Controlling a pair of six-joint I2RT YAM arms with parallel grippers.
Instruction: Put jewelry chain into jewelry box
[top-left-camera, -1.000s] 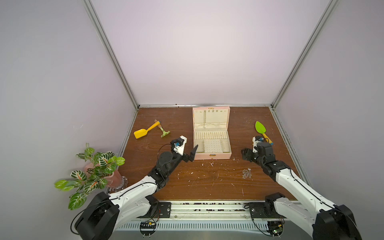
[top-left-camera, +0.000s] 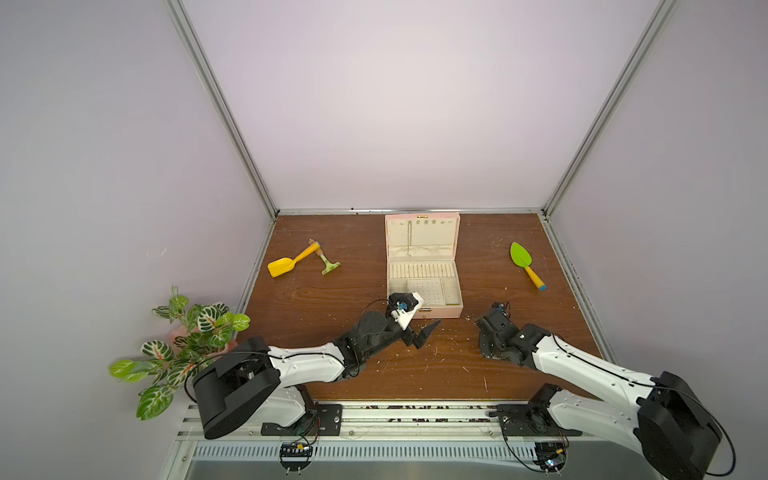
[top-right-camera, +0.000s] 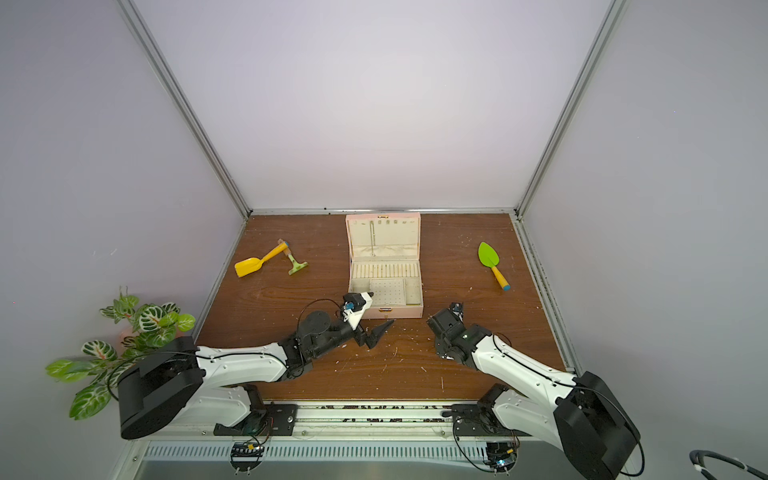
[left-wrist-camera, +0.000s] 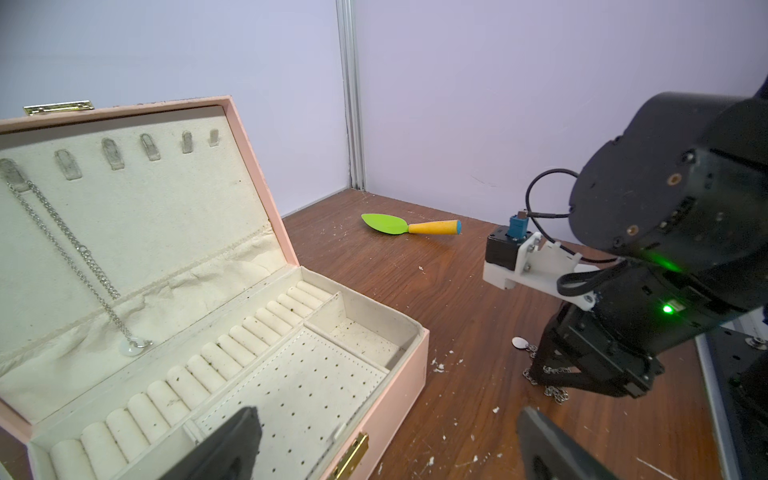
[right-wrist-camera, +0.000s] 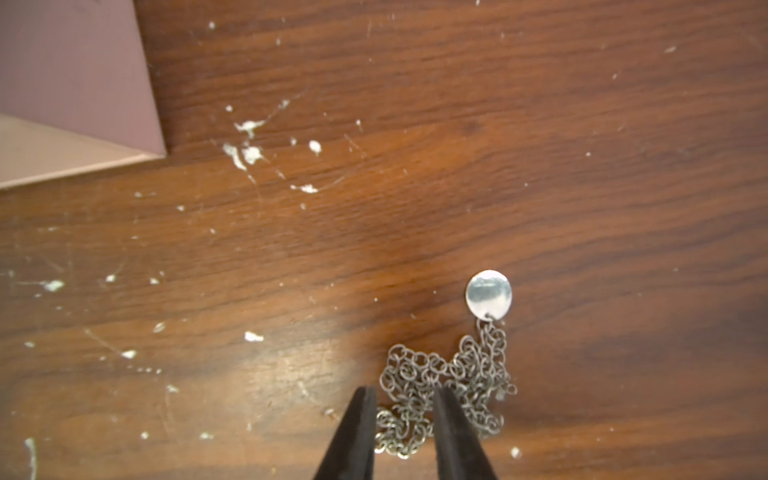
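Observation:
A silver chain (right-wrist-camera: 488, 376) with a round disc (right-wrist-camera: 488, 295) lies heaped on the table beside the jewelry box. My right gripper points down at it, fingertips part open over the heap; whether they touch it is unclear. The pink jewelry box (top-left-camera: 424, 312) stands open, with another chain (left-wrist-camera: 88, 264) hanging in its lid and a perforated tray (left-wrist-camera: 288, 392) and ring slots in its base. My left gripper (top-left-camera: 424, 329) is open just in front of the box, with nothing visible between its fingers.
A green trowel (top-left-camera: 521, 257) lies at the back right, a yellow scoop (top-left-camera: 281, 265) and a small green tool (top-left-camera: 330, 266) at the back left. A potted plant (top-left-camera: 192, 344) stands at the left edge. The table has tools lying either side of the box.
My left gripper has moved right to the box's front. The right gripper has moved down and toward the front, over the chain, which it now covers in the top left view.

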